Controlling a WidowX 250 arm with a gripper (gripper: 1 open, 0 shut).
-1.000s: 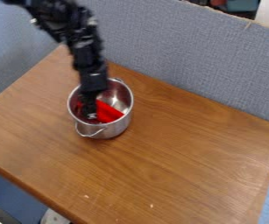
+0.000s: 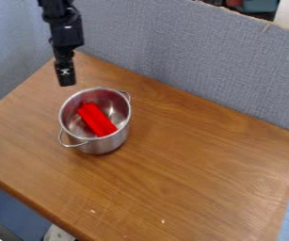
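A steel pot (image 2: 114, 140) with looped handles stands on the wooden table (image 2: 203, 165), left of centre. Inside it lies a long red object (image 2: 96, 119), slanting from upper left to lower right. The black gripper (image 2: 64, 73) hangs above and to the left of the pot, near the table's back edge, open and apart from the pot, with nothing visible between its fingers.
A grey padded wall runs along the back and left of the table. The right and front of the table are clear. A light blue strip lies at the far right edge.
The gripper has risen out of the pot and moved up and back toward the wall. The pot has shifted left since a second ago, with the red object still inside.
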